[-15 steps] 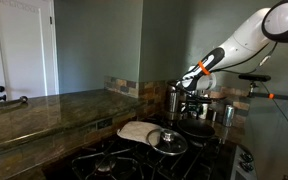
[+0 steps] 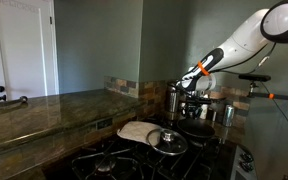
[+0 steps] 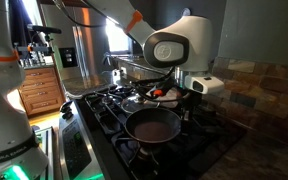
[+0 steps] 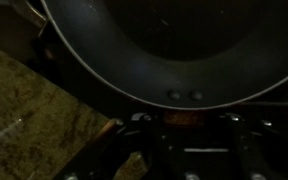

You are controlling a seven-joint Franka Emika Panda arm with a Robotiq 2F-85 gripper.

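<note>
A dark frying pan [image 3: 152,125] is over the right part of the stove in exterior view 2. From exterior view 1 the same pan [image 2: 196,128] shows beyond the glass lid. The wrist view looks down on the pan's rim and inner wall [image 4: 134,78], with two rivets near the handle. My gripper is shut on the pan's handle, whose reddish-brown start [image 4: 184,117] shows at its fingers. Much of the grip is too dark to make out. Whether the pan touches the grates cannot be told.
A glass lid [image 2: 167,141] lies on the stove [image 2: 109,162] beside the pan. Behind it is a pale cloth [image 2: 137,131]. Canisters and bottles [image 2: 228,115] stand at the back right. The long counter [image 2: 54,118] is largely bare.
</note>
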